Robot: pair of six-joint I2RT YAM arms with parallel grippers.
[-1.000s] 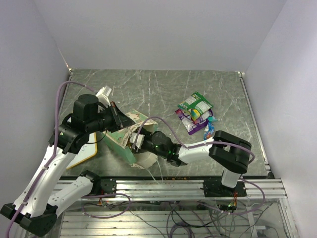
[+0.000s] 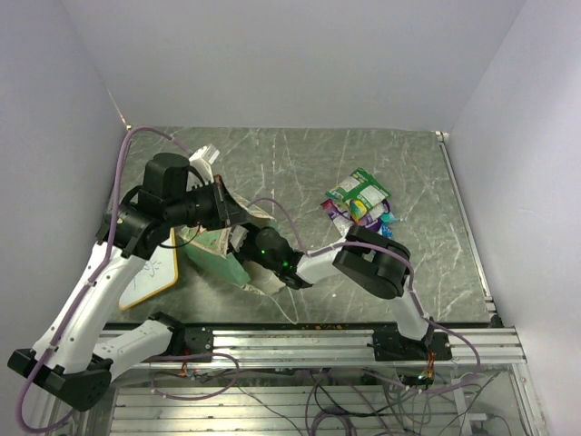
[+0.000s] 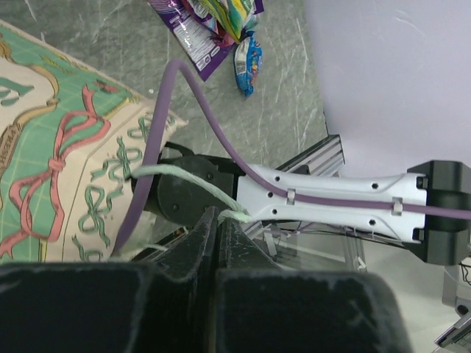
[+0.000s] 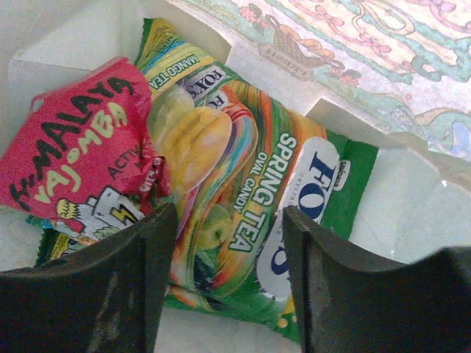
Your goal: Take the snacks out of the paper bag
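Observation:
The green paper bag [image 2: 218, 259] lies on its side at the left of the table, its printed face [image 3: 59, 162] below my left gripper, which is shut on the bag's cord handle [image 3: 184, 176]. My right gripper is inside the bag, fingers apart over a green Spring Tea candy bag [image 4: 257, 191]; a red Himalaya packet [image 4: 81, 140] lies beside it at the left. Nothing shows held between the right fingers.
A pile of snack packets [image 2: 359, 195] lies on the right of the table. A white board [image 2: 147, 282] lies at the left edge. The back middle of the table is clear.
The right arm has moved left, deeper into the bag, its elbow shifting away from the right side. The left arm has risen or shifted slightly with the handle.

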